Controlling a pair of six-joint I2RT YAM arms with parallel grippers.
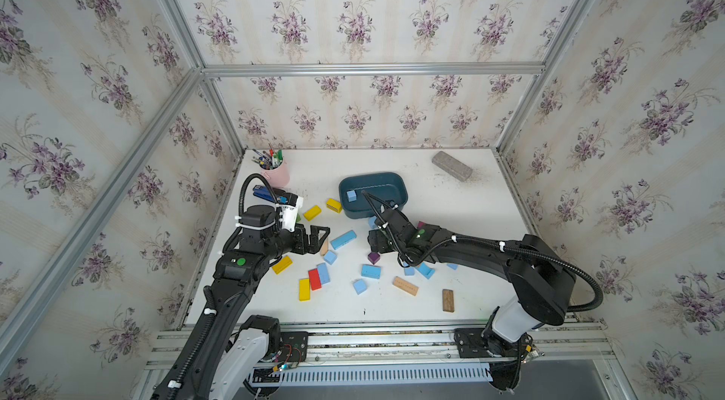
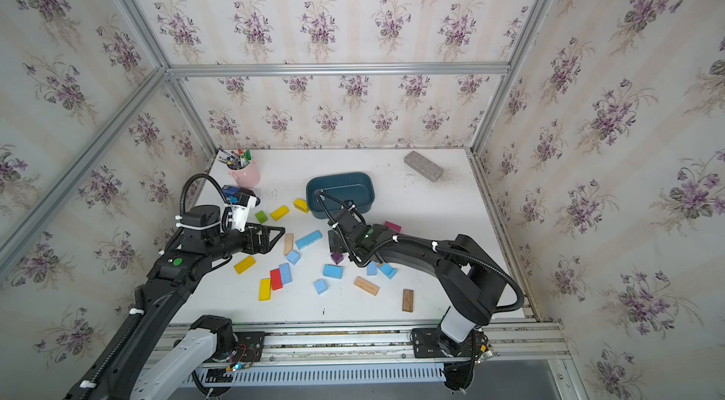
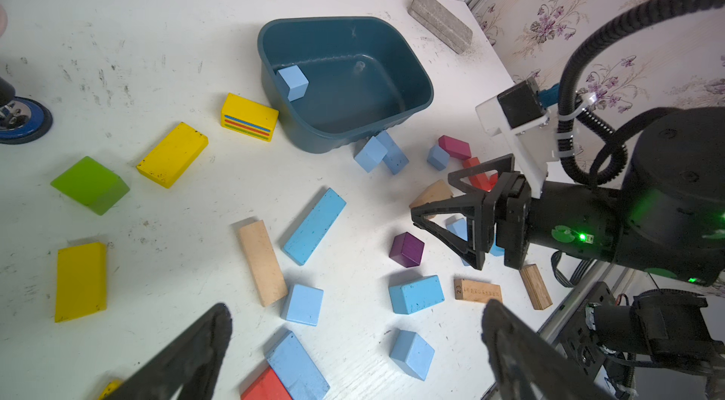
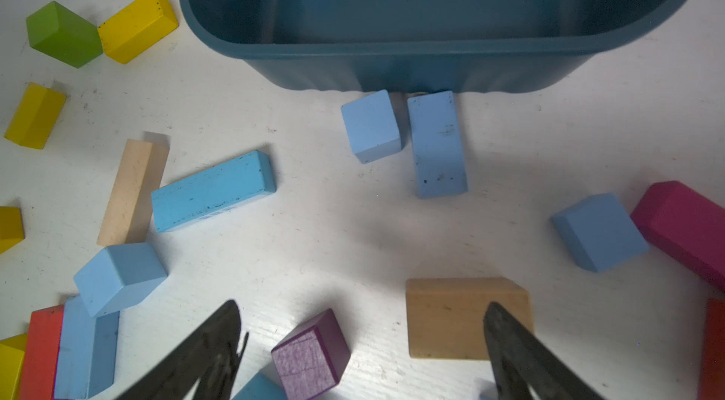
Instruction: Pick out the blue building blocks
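Observation:
A dark teal bin (image 1: pixel 392 190) stands at the middle back with one blue cube (image 3: pixel 293 81) in it. Just in front lie a blue cube (image 4: pixel 370 125) and a blue brick (image 4: pixel 436 143). More blue blocks are spread around, including a long one (image 3: pixel 314 225), a cube (image 3: pixel 302 304) and a short brick (image 3: pixel 415 293). My left gripper (image 1: pixel 308 240) hangs open over the left side, nothing between its fingers. My right gripper is open low over the middle, near a purple cube (image 4: pixel 309 354) and a tan block (image 4: pixel 466 317), holding nothing.
Yellow, green, red and wooden blocks lie among the blue ones. A pink pen cup (image 1: pixel 275 172) stands at the back left, a grey bar (image 1: pixel 451 165) at the back right. The table's back right (image 1: pixel 475 203) is mostly clear.

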